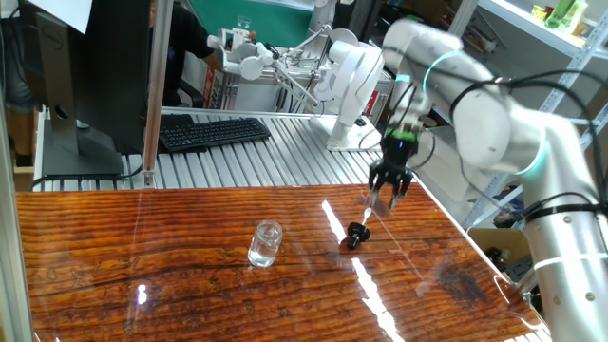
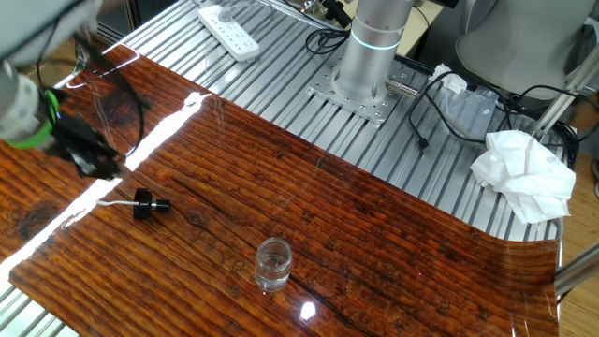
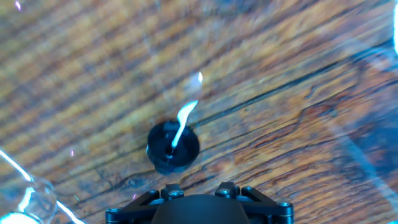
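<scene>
A black dropper cap [image 1: 357, 235] with a thin pale pipette [image 1: 368, 216] lies on the glossy wooden table. In exterior view 2 the cap [image 2: 145, 204] rests on its side, its pipette pointing left. The wrist view looks down on the cap [image 3: 173, 147], ahead of the fingers and apart from them. A glass jar [image 1: 265, 244] holding clear liquid stands upright to the left of the cap in exterior view 1. My gripper [image 1: 384, 199], blurred, hangs above and behind the cap. Its two fingers stand apart, open, with nothing seen between them.
The wooden tabletop [image 2: 393, 243] is clear around the jar and cap. Beyond its back edge in exterior view 1 lie a keyboard [image 1: 214, 133] and monitor. White crumpled paper [image 2: 524, 173] and cables lie on the metal slats in exterior view 2.
</scene>
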